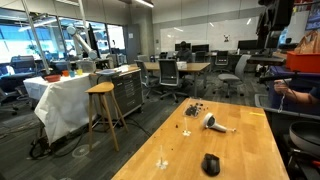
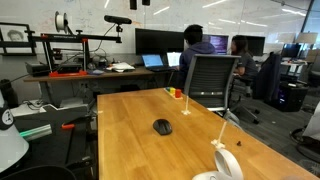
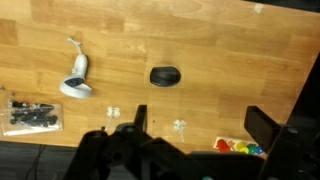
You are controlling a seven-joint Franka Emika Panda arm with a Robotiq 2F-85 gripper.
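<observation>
My gripper stands open high above the wooden table, its two dark fingers far apart and nothing between them. Near the middle of the wrist view lies a black computer mouse (image 3: 165,76), beyond the gap between the fingers. The same mouse (image 1: 211,164) rests near the front of the table in exterior view 1, and the mouse (image 2: 162,127) is also visible in exterior view 2. A white lamp-like object (image 3: 77,78) with a round head lies to its left. Colourful small toys (image 3: 238,147) sit by the right finger, partly covered.
A clear bag of dark parts (image 3: 30,118) lies at the table's left edge in the wrist view. Two small white pieces stand on the table, one of them a thin white piece (image 3: 180,127). Much of the wooden tabletop (image 3: 225,60) is bare. A person's hand (image 1: 284,88) shows beside the table.
</observation>
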